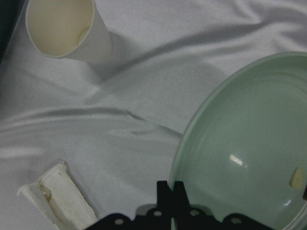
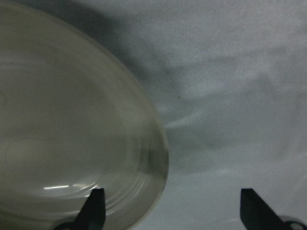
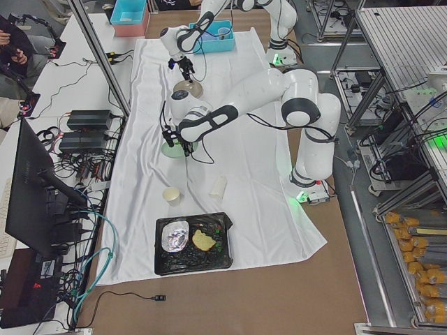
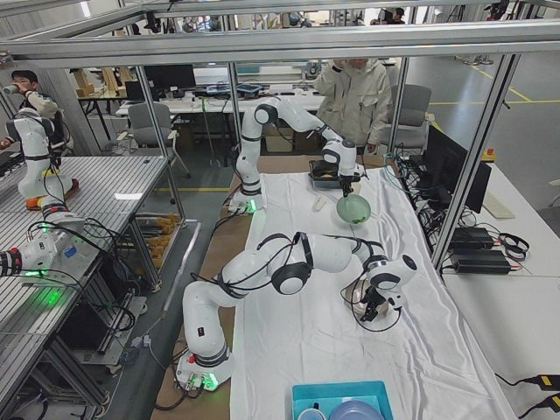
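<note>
A pale green bowl (image 1: 244,139) with a small pale piece (image 1: 297,177) inside is held up above the white cloth; my left gripper is shut on its rim. A second, beige-grey bowl (image 2: 72,134) lies farther along the cloth. Over its edge is my right gripper, open, with one finger above the bowl and the other over bare cloth. A paper cup (image 1: 67,33) and a crumpled white wrapper (image 1: 64,201) lie near the green bowl.
A black tray (image 3: 193,262) holds foil and a yellow piece at the near end. A blue bin (image 4: 341,394) with dishes stands at the far end, behind the right arm. The cloth's middle and side by the arm bases are fairly clear.
</note>
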